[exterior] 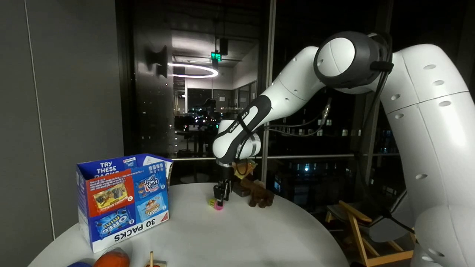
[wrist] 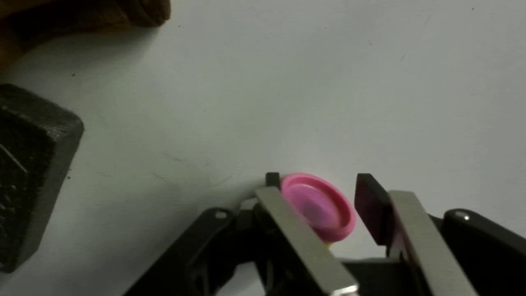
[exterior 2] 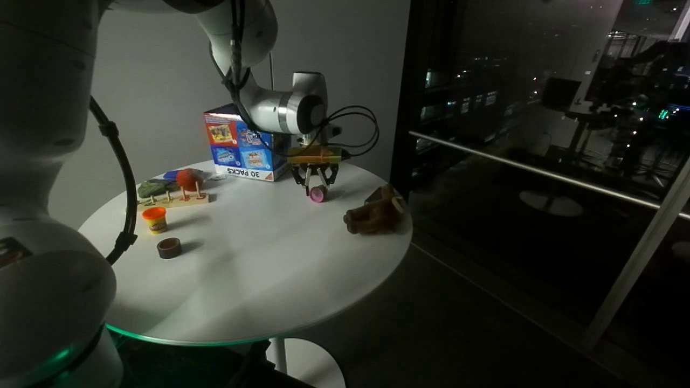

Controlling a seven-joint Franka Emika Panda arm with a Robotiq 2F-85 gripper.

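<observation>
A small yellow tub (exterior: 211, 202) with a pink lid (exterior 2: 317, 194) lies on its side on the white table. Its lid faces exterior view 2. My gripper (exterior 2: 316, 187) is low over it, fingers pointing down and parted. In the wrist view the pink lid (wrist: 318, 206) shows between the fingers, close against the left finger (wrist: 301, 234). A gap separates it from the right finger (wrist: 375, 209), so the tub is not clamped. Most of its yellow body is hidden there.
A brown plush toy (exterior 2: 375, 216) and a dark block (wrist: 37, 163) lie beside the gripper. The snack box (exterior: 127, 200) stands across the table. An orange-lidded tub (exterior 2: 155, 220), a brown ring (exterior 2: 169, 248) and a peg board (exterior 2: 174, 200) sit apart; the table's middle is clear.
</observation>
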